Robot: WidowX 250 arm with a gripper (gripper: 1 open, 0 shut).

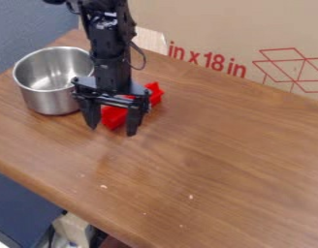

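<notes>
My black gripper (112, 118) hangs open over the upper left of the wooden table, its two fingers pointing down on either side. Just behind it lies a red object (154, 94), partly hidden by the gripper, so its full shape is unclear and I cannot tell whether any of it is between the fingers. A shiny steel pot (46, 92) stands to the left of the gripper, close beside it.
A cardboard panel (239, 34) with red print stands along the back. The wooden table (227, 174) is clear on the right and in the front. Its left edge drops off to a dark blue area.
</notes>
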